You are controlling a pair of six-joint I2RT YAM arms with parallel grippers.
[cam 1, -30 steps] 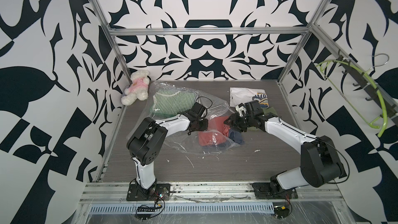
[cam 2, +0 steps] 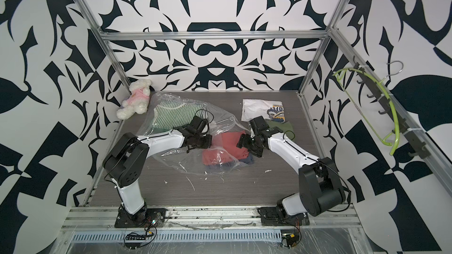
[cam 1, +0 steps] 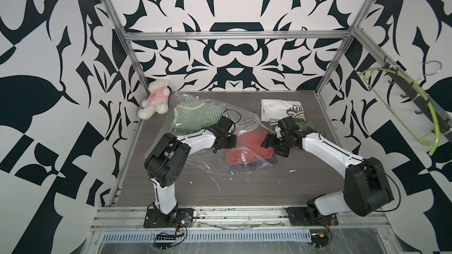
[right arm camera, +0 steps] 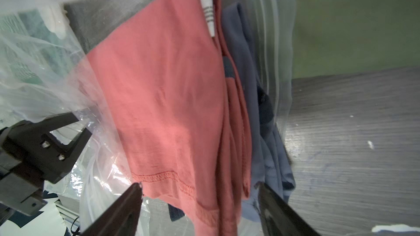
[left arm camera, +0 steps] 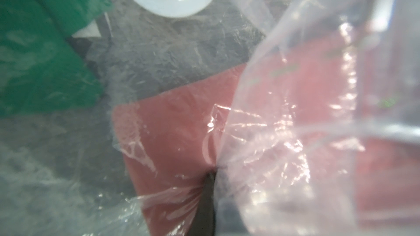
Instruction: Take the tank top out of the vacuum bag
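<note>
In the top left view, a folded red garment (cam 1: 252, 146) lies over a navy garment (cam 1: 267, 162) at the mouth of the clear vacuum bag (cam 1: 207, 162). A green striped garment (cam 1: 197, 115) is deeper inside; which piece is the tank top I cannot tell. My left gripper is shut on the bag's film, which creases around its dark finger (left arm camera: 206, 205) in the left wrist view. In the right wrist view my right gripper is open, its blurred fingers either side of the red garment (right arm camera: 161, 100) and the navy garment (right arm camera: 256, 148).
A white printed shirt (cam 1: 282, 109) and an olive cloth (right arm camera: 354, 21) lie at the back right. The white teddy bear (cam 1: 155, 99) sits at the back left, and a green hanger (cam 1: 430, 113) hangs on the right wall. The front table strip (cam 1: 244, 192) is mostly clear.
The red garment's right end, bunched to the left a second ago, now spreads right over the navy one. My right gripper has shifted slightly right and toward the front; the left stays still.
</note>
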